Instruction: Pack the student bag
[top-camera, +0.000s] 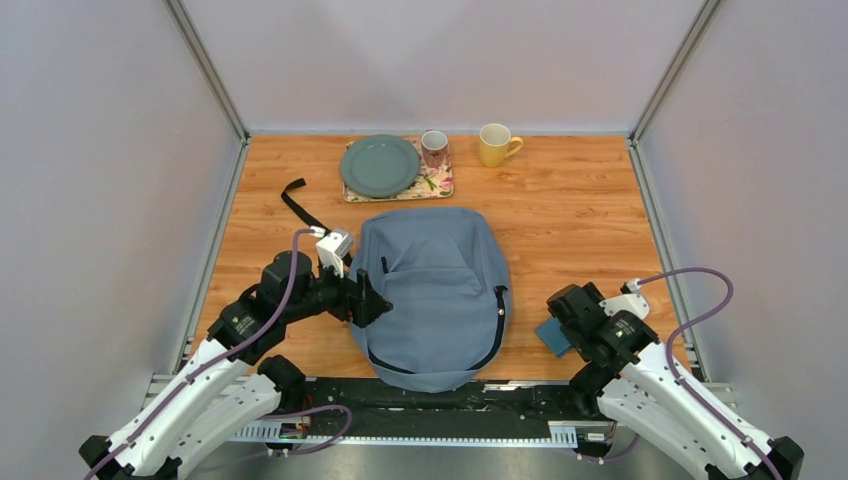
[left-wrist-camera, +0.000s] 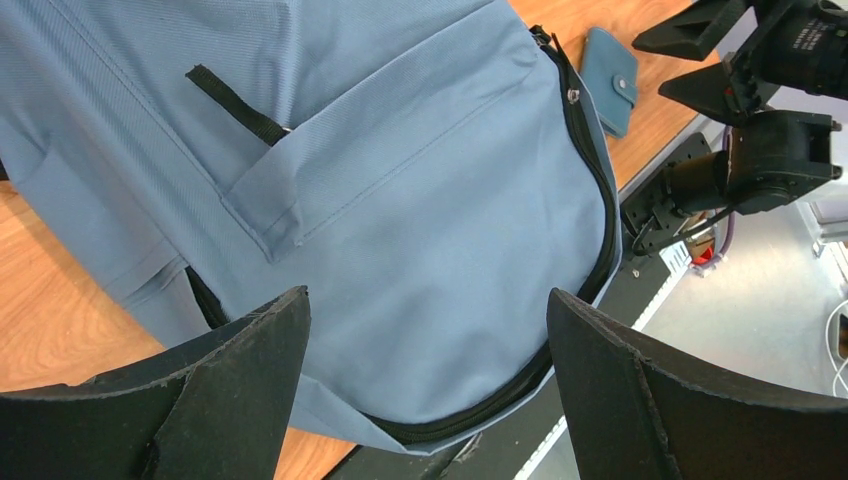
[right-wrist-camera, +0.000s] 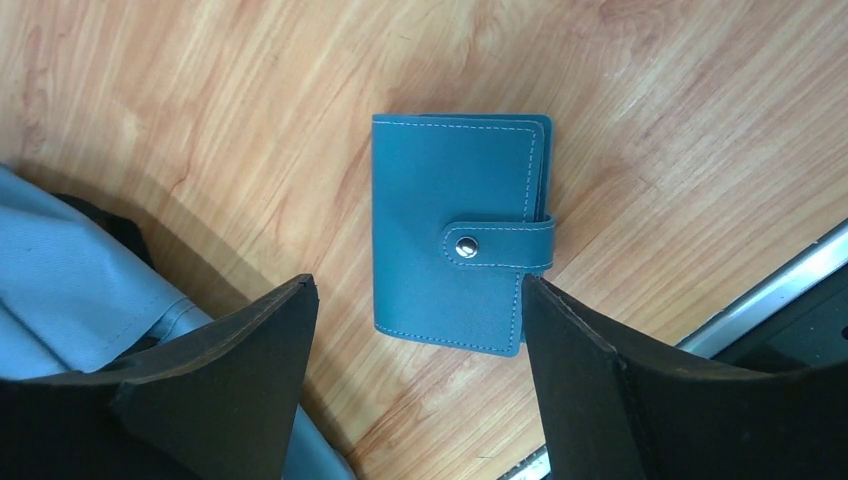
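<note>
The blue-grey bag (top-camera: 430, 290) lies flat at the middle of the table, with a black zipper (left-wrist-camera: 578, 130) along its edge in the left wrist view. Above the bag's left side, my left gripper (top-camera: 380, 305) is open; the bag, bare wood, the notebook and my right gripper show beyond its fingers (left-wrist-camera: 235, 385). On bare wood to the right of the bag rests a small blue notebook (right-wrist-camera: 455, 300) closed by a snap strap. My right gripper hangs over it, fingers open and empty. From above, the right arm partly covers the notebook (top-camera: 551, 337).
At the back stand a floral tray (top-camera: 435, 187) with a grey-green plate (top-camera: 380, 166) and a patterned cup (top-camera: 434, 150), and a yellow mug (top-camera: 494, 146) beside it. A black strap (top-camera: 303, 212) trails left of the bag. The table's right side is mostly clear.
</note>
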